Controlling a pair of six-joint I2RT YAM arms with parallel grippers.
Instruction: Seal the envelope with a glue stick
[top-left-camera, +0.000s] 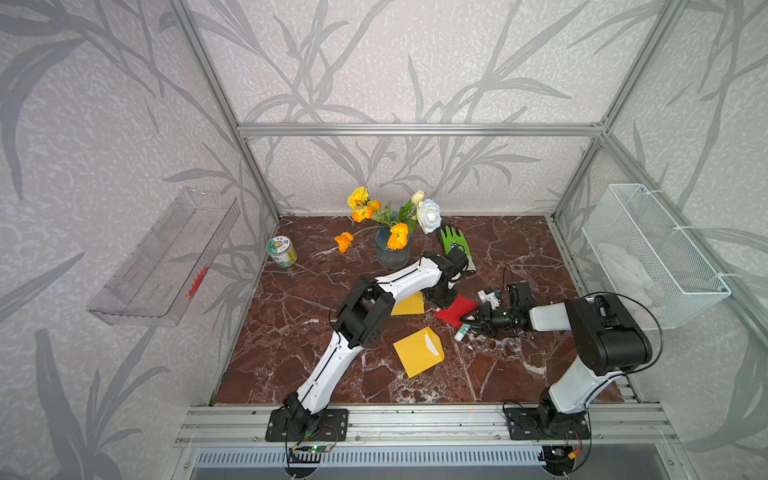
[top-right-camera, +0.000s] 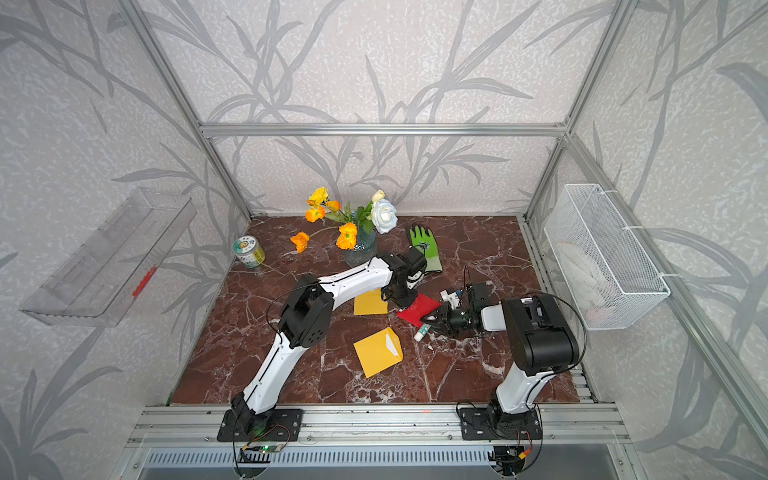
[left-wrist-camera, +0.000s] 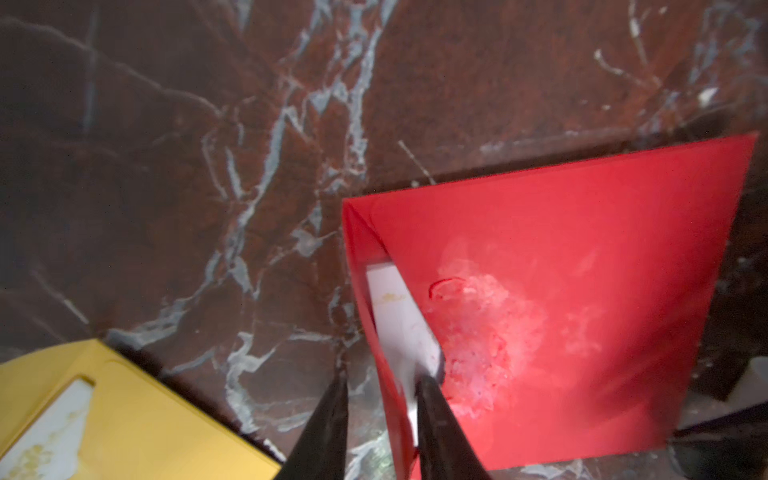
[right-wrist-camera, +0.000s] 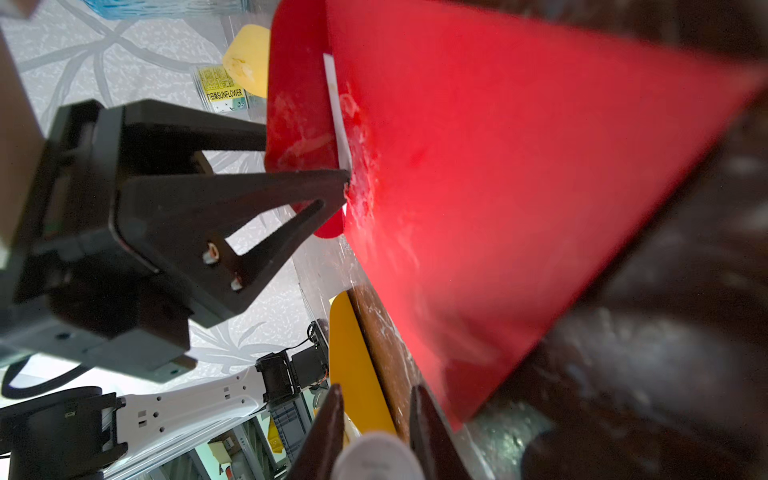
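The red envelope (left-wrist-camera: 608, 288) lies on the marble table with its flap raised, a white strip inside and a smear beside it. My left gripper is at that flap edge, fingers part open around it; whether they touch it I cannot tell. My right gripper (top-right-camera: 438, 318) is low at the envelope's near right, shut on a white cylinder (right-wrist-camera: 376, 456), seen at the bottom of the right wrist view. The cylinder is a white-and-teal tube (top-left-camera: 461, 333).
Yellow envelopes (top-left-camera: 416, 352) lie in front and to the left. A vase of flowers (top-left-camera: 392, 252), a green glove (top-left-camera: 457, 248) and a can (top-left-camera: 281, 252) stand or lie behind. The left table area is fairly clear.
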